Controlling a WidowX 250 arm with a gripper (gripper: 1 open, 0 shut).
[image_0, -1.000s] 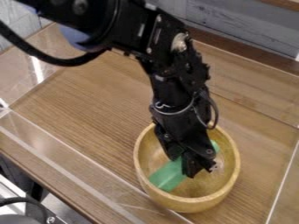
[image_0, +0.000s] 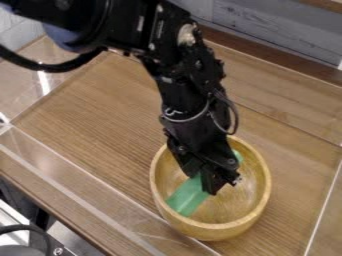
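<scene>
A yellow bowl (image_0: 246, 210) sits on the wooden counter in the lower right of the camera view. Inside it is a green object (image_0: 189, 197), slanted toward the bowl's near left. My black gripper (image_0: 210, 175) reaches down from the top left into the bowl and is shut on the green object. Its fingertips cover the middle of the object, so part of it is hidden.
The wooden counter (image_0: 83, 120) is clear to the left of the bowl. A pale wall (image_0: 273, 35) runs along the back. At the lower left is the counter's edge, with a dark cable below it.
My gripper has shifted slightly left and up within the bowl, and the green object has moved a little with it. The bowl has barely moved.
</scene>
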